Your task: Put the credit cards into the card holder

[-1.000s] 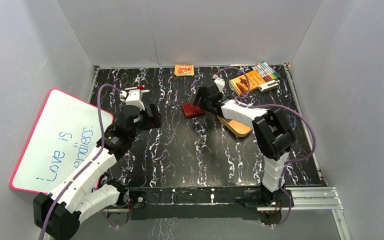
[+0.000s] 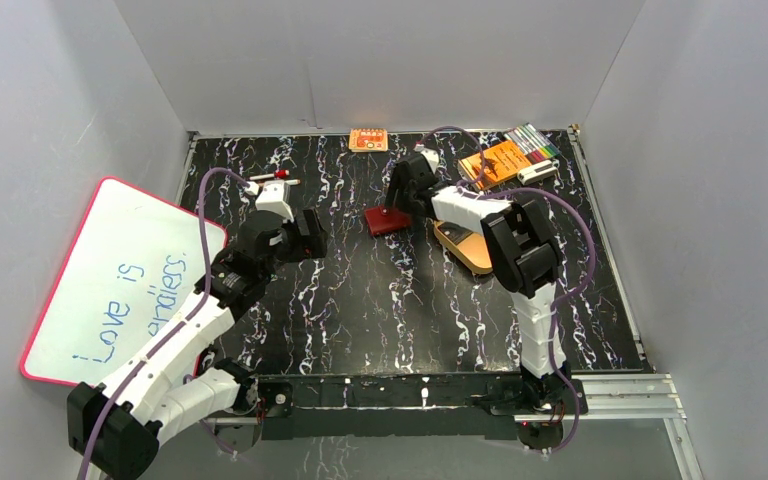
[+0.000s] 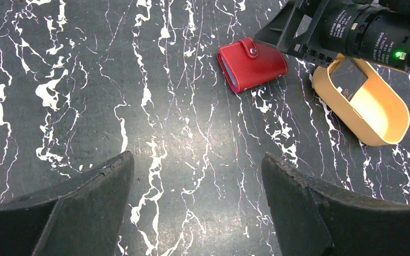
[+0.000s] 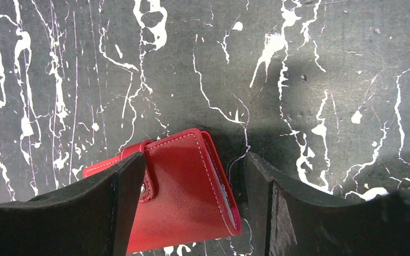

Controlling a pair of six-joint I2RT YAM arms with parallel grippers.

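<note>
The card holder is a red leather wallet (image 2: 384,222) with a snap strap, lying closed on the black marbled table. At its right edge, my right gripper (image 2: 396,192) hovers with its fingers part open. In the right wrist view, the wallet (image 4: 181,197) lies below and between the fingers, its right edge showing greyish inner layers. Dark card-like pieces (image 3: 348,78) lie in the yellow tray (image 3: 335,100); whether they are the credit cards I cannot tell. Over bare table to the left, my left gripper stands wide open and empty.
Orange books (image 2: 500,163), coloured pens (image 2: 532,143) and a white eraser-like block (image 2: 537,172) sit at the back right. A small orange notepad (image 2: 368,140) is at the back, red markers (image 2: 272,177) at back left. The front middle is clear.
My right arm has swung left and its gripper has shifted slightly left, over the wallet's right part. More of the yellow tray is uncovered. The left gripper has moved only a little.
</note>
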